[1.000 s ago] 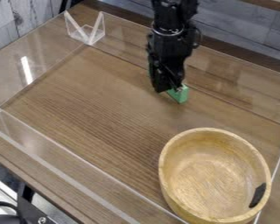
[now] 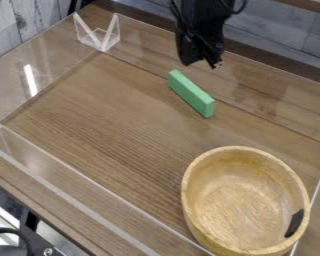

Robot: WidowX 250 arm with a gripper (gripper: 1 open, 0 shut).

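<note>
A green rectangular block [image 2: 191, 93] lies slanted on the wooden table, a little above its centre. Just behind it, my black gripper [image 2: 194, 52] hangs from the top of the view with its fingers pointing down, shut, nothing seen between them. A cream round bowl [image 2: 243, 164] sits at the lower right, apart from the block.
A clear wire-like holder [image 2: 99, 28] stands at the back left. The left and middle of the table [image 2: 96, 130] are otherwise bare. Dark cables lie off the table's edge at the lower left, and a raised wooden edge runs along the back.
My gripper has moved up and back, away from the green block, which it was partly covering a second ago and which now lies in full view.
</note>
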